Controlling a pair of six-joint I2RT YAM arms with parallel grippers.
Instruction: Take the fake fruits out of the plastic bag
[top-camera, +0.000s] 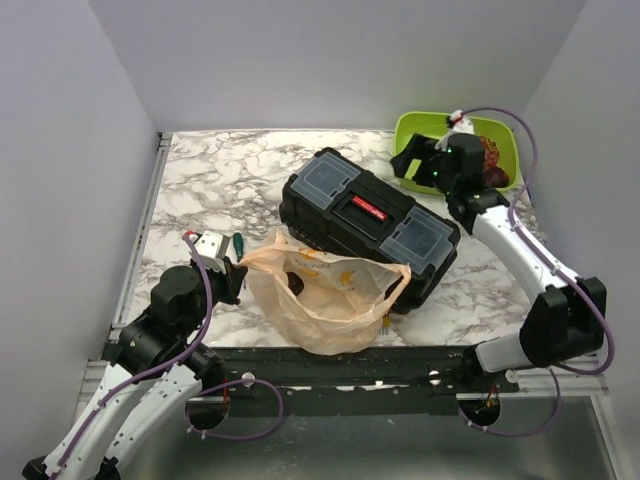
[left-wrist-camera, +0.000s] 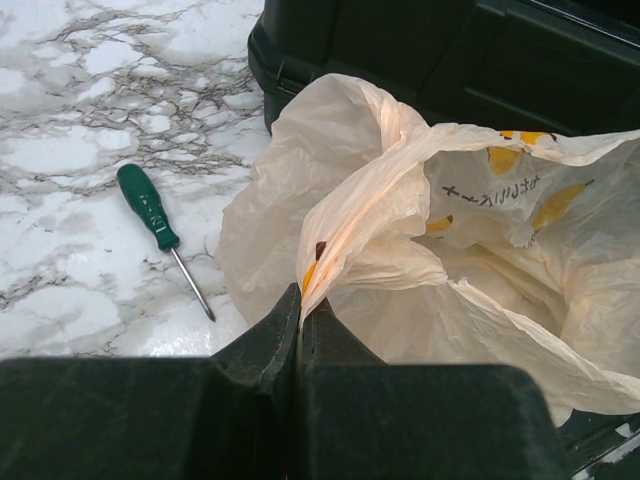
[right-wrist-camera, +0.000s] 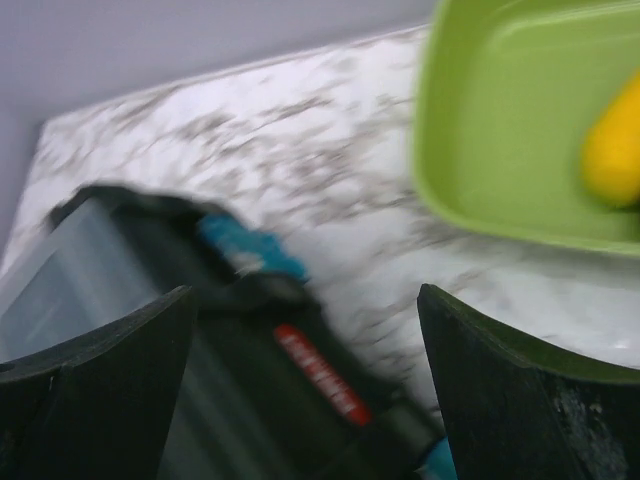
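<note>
A pale plastic bag (top-camera: 330, 310) gapes upward at the table's front edge, and a dark round fruit (top-camera: 295, 283) shows inside it. My left gripper is shut on the bag's gathered rim at its left side. Over the left part of the green bin (top-camera: 408, 130), my right gripper (top-camera: 415, 162) stands open, nothing between its fingers. Inside the bin, a reddish fruit (top-camera: 490, 152) and a dark one (top-camera: 496, 177) are visible; a yellow fruit (right-wrist-camera: 612, 150) appears there in the right wrist view.
A black toolbox (top-camera: 365, 215) lies diagonally right behind the bag. Left of it is a green screwdriver (left-wrist-camera: 145, 205), near the bag. Marbled table at the back left is clear.
</note>
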